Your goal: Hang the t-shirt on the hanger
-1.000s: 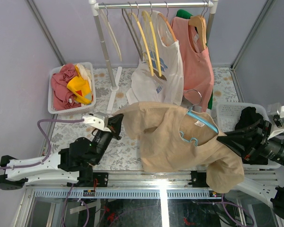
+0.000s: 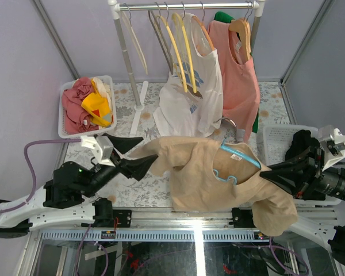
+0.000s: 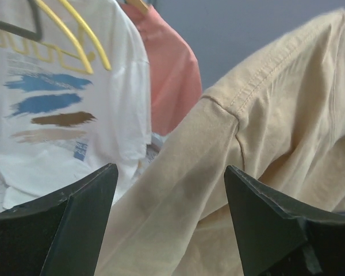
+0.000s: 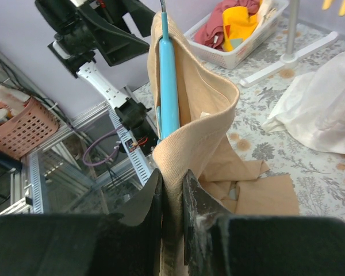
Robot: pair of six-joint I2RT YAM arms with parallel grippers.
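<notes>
The beige t-shirt point(image 2: 213, 184) hangs in the air, with a blue hanger point(image 2: 238, 155) inside its neck opening and the hook rising behind. My right gripper is closed around the shirt's shoulder fabric, the hanger running up from there in the right wrist view. My left gripper point(image 2: 141, 152) stands open at the left sleeve. In the left wrist view the sleeve cloth point(image 3: 178, 178) lies in front of and between its spread fingers; whether it touches them I cannot tell.
The rail point(image 2: 184, 6) behind holds hangers, a white top point(image 2: 190, 109) and a pink top point(image 2: 233, 75). A basket of clothes point(image 2: 86, 106) stands left; a white basket point(image 2: 276, 138) with dark cloth stands right, behind my right arm.
My left gripper has swung and opened out toward the left sleeve. The shirt and hanger have shifted slightly, and the hook has sunk lower behind the shirt in the top view.
</notes>
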